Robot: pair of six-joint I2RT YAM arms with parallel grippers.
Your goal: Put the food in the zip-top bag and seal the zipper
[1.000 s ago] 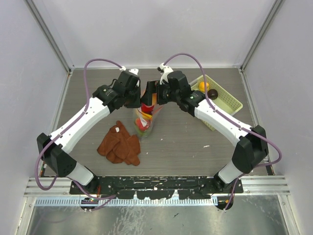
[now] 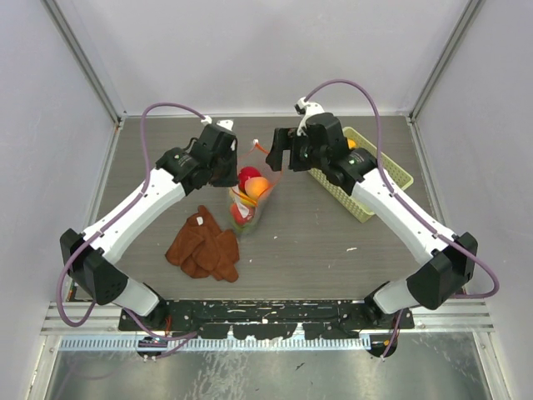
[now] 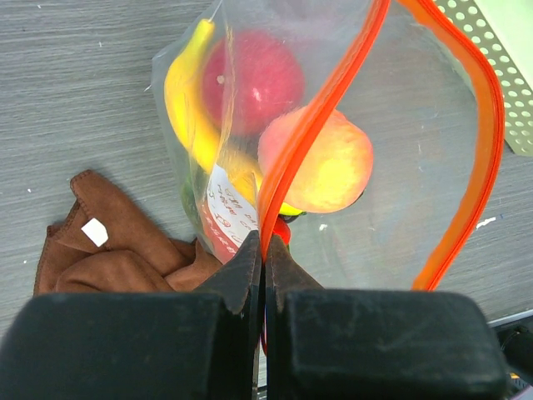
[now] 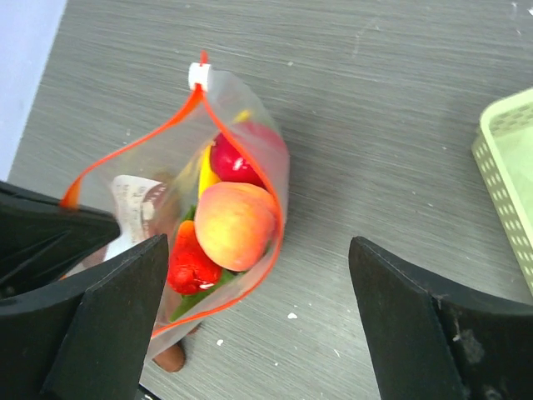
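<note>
The zip bag [image 3: 400, 192] stands open mid-table, holding a banana [image 3: 187, 108], a red round fruit [image 4: 233, 158], a peach [image 4: 233, 225] and a red pepper [image 4: 191, 267]. My left gripper is shut on the bag's orange-zippered rim. My right gripper is open just right of the bag's top, with nothing seen between its fingers.
A brown cloth [image 2: 202, 246] lies front-left of the bag. A green perforated basket [image 2: 358, 208] with fruit stands at the right, partly under the right arm. The front-middle table is clear.
My right gripper has moved right, away from the left gripper and the bag's top, uncovering more of the bag. The left arm has barely moved.
</note>
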